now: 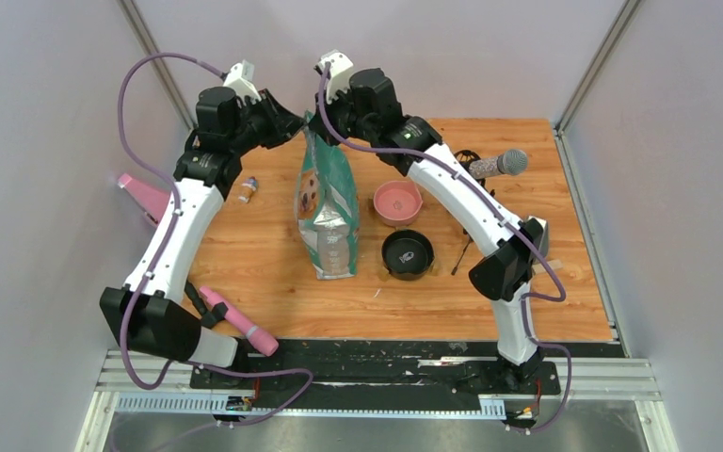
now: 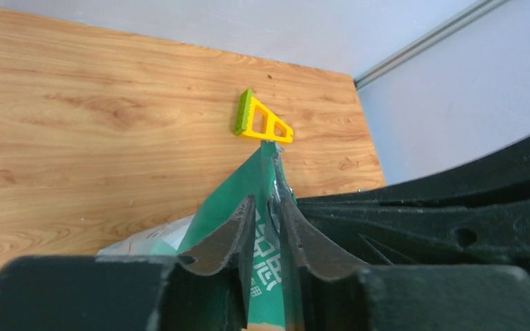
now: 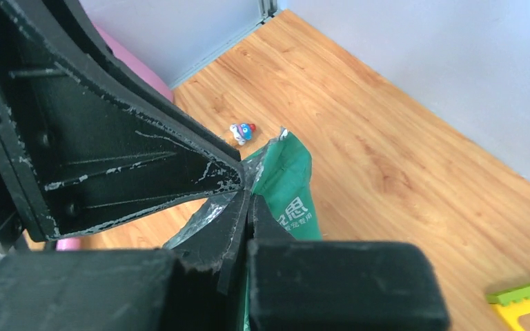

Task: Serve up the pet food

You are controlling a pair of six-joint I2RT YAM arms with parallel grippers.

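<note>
A tall teal pet food bag (image 1: 327, 217) stands in the middle of the table, its top rim (image 2: 268, 165) pinched between both grippers. My right gripper is shut at the crumpled rim, the thin bag material at its tips. My left gripper is at the same top edge; its fingers show a narrow gap over the bag, and whether they hold it is unclear. A pink bowl (image 1: 397, 200) and a black bowl (image 1: 407, 252) sit right of the bag.
A yellow-green toy (image 2: 262, 124) lies behind. A microphone (image 1: 499, 163), pink cylinders (image 1: 245, 320) at the left, and a small bottle (image 1: 247, 189) are around. Bare wood shows at the front.
</note>
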